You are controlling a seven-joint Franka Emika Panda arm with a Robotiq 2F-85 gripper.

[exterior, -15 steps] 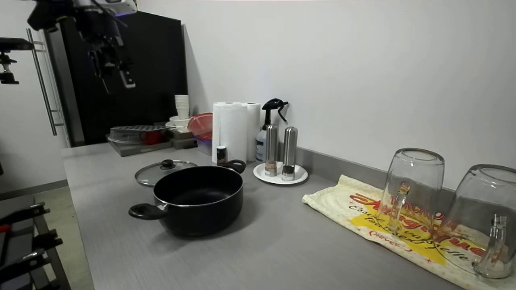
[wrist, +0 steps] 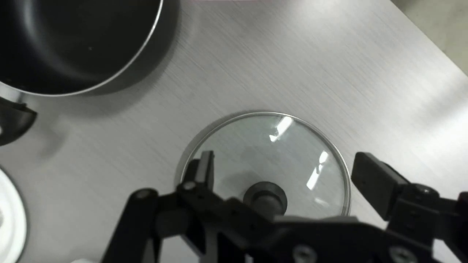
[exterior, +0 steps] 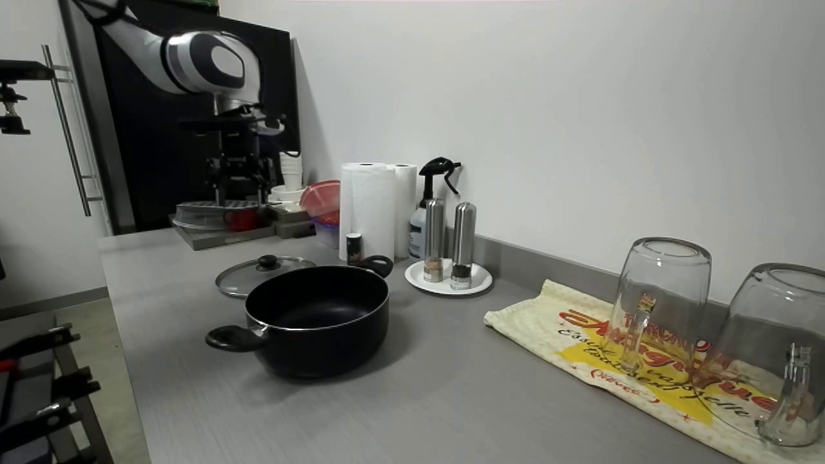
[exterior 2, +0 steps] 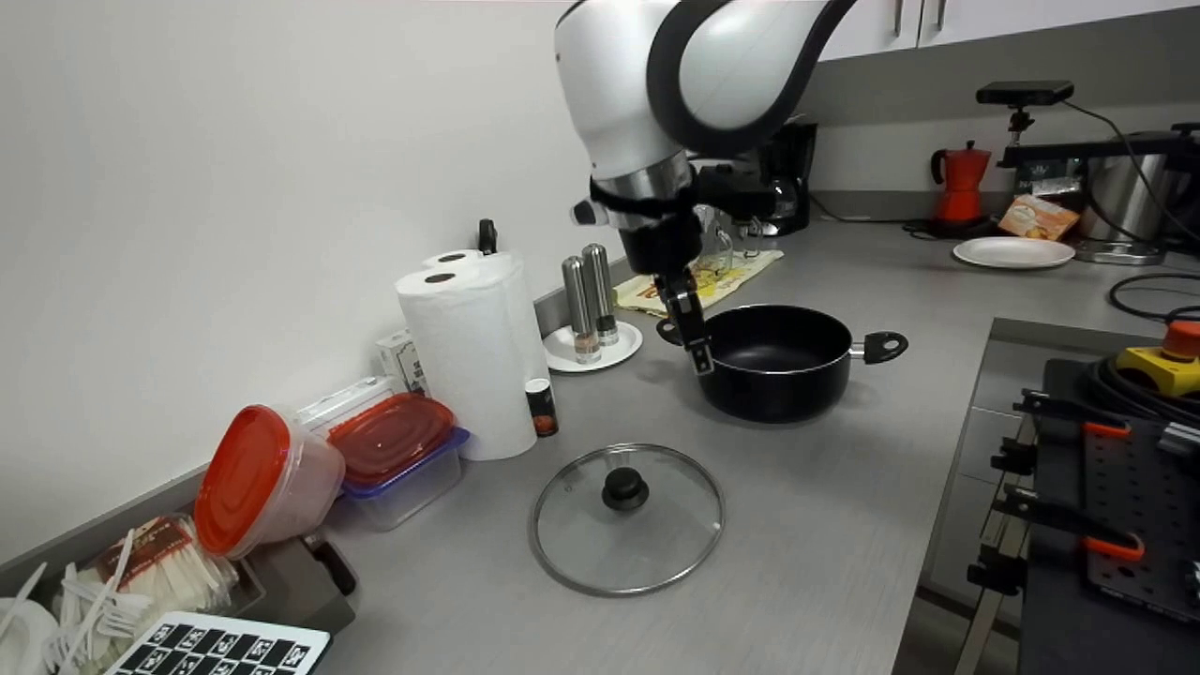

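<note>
A glass lid (exterior 2: 607,551) with a metal rim and a black knob (exterior 2: 624,487) lies flat on the grey counter. Beside it stands a black two-handled pot (exterior: 321,344), uncovered and empty. My gripper hangs above the lid, open, its fingers wide apart with nothing between them. In the wrist view the knob (wrist: 265,199) shows between the two fingers, partly covered by the gripper's body. Exterior view 1 has the gripper (exterior: 241,193) pointing down, clear of the counter.
Paper towel rolls (exterior: 369,212) and a small dark shaker (exterior 2: 541,406) stand near the lid by the wall. Two grinders sit on a white plate (exterior: 486,280). Glass jugs (exterior: 661,309) rest upside down on a cloth. The counter's front side is free.
My gripper has come down and moved right in exterior view 1, turning from tilted to pointing straight down. Lid and pot have not moved.
</note>
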